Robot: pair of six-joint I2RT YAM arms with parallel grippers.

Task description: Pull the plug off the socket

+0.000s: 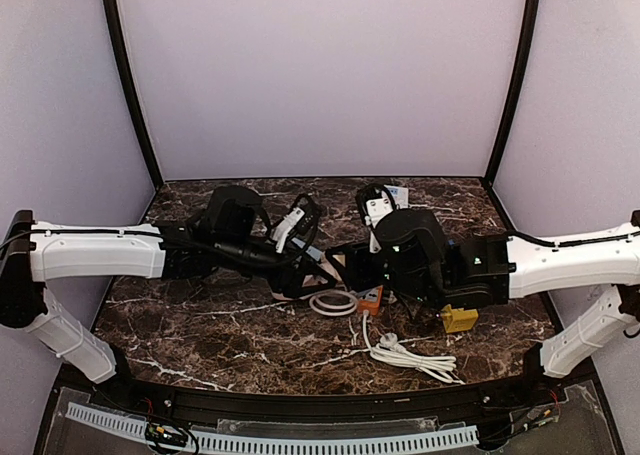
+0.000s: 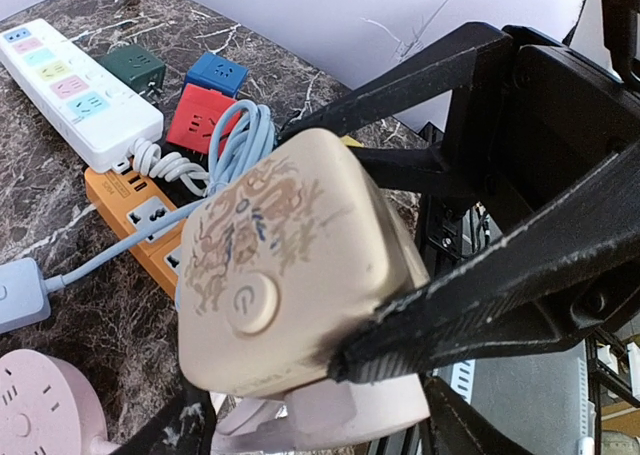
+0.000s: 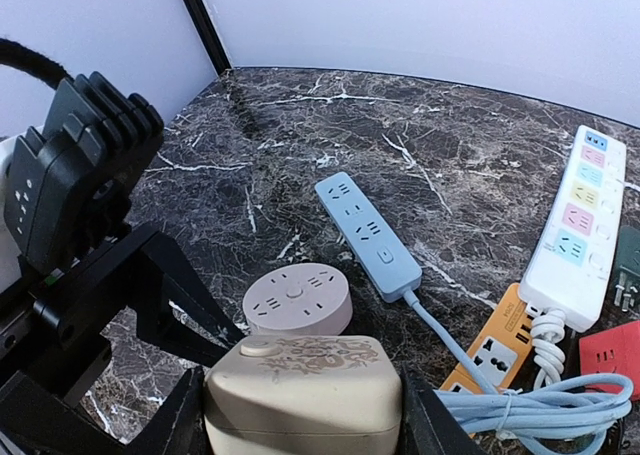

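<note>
A beige block socket with a power button and faded drawing is clamped in my right gripper, its fingers on both sides. In the left wrist view a pale, pinkish-white piece, apparently the plug, sits against the block's underside. My left gripper straddles that piece, part open, with one finger at each side; whether the fingers touch it is unclear. Both grippers meet above the table's middle in the top view, mostly hiding the block. How deep the plug sits in the socket is hidden.
Behind the block lie a round pink socket, a light blue strip, a long white strip, an orange strip and a red cube. A white coiled cable lies at the front right. Much of the left tabletop is clear.
</note>
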